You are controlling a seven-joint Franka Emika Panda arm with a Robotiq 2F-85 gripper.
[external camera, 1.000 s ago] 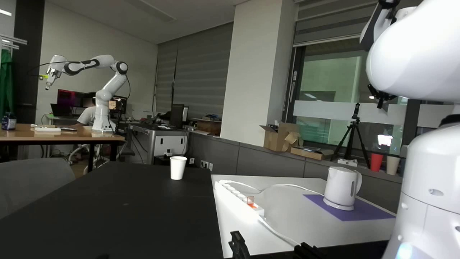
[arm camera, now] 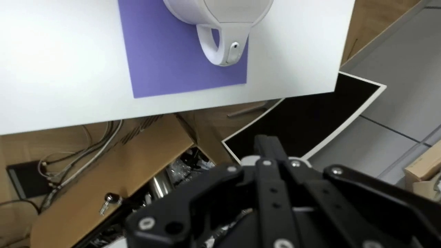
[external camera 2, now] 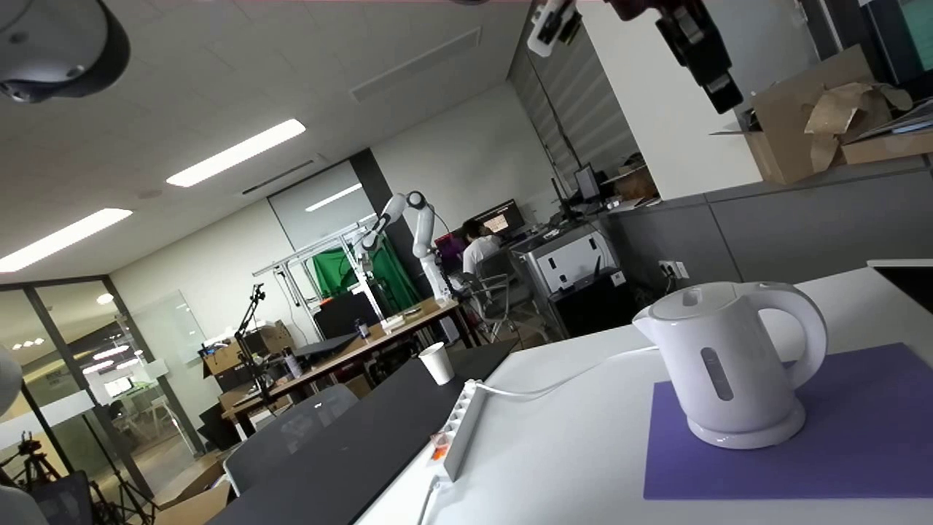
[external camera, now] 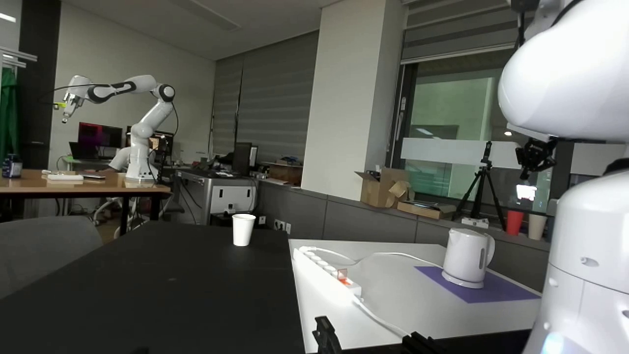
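A white electric kettle [external camera 2: 727, 376] stands upright on a purple mat [external camera: 504, 289] at the right of the white table. From above, the wrist view shows its lid and its handle [arm camera: 231, 47], which points toward the table's near edge. My gripper is shut, its black fingers together and nothing visible between them. It hangs clear of the kettle, over the space beyond that edge; in the second exterior view part of the black gripper [external camera 2: 721, 87] enters from the top. A white paper cup [external camera: 242, 230] stands upright on the black table.
A white power strip [external camera: 330, 271] lies along the white table's left side, its cable running toward the kettle. Below the edge in the wrist view are an open cardboard box [arm camera: 124, 165] and a black panel with a white border [arm camera: 306, 120]. The middle of the white table is clear.
In the first exterior view my gripper hangs lower than a second ago, and the upper arm parts have shifted. The kettle and cup have not moved. The person in the background is still partly visible there.
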